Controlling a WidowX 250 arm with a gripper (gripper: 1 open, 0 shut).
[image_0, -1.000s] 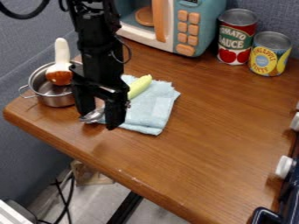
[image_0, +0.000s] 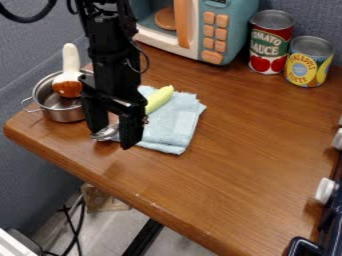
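My black gripper (image_0: 114, 125) hangs low at the left of the wooden table, its fingers pointing down over the left part of a light blue cloth (image_0: 175, 129). A small silvery item (image_0: 106, 133) shows at the fingers; whether it is held is unclear. A yellow banana-like item (image_0: 160, 97) lies on the cloth just right of the gripper. Behind the gripper, at the left, a metal pot (image_0: 56, 107) holds a white-handled orange utensil (image_0: 68, 84).
A toy microwave (image_0: 230, 35), a tomato sauce can (image_0: 269, 45) and a yellow can (image_0: 309, 62) stand at the back. A dark appliance (image_0: 319, 215) lines the right edge. The middle and front of the table (image_0: 221, 175) are clear.
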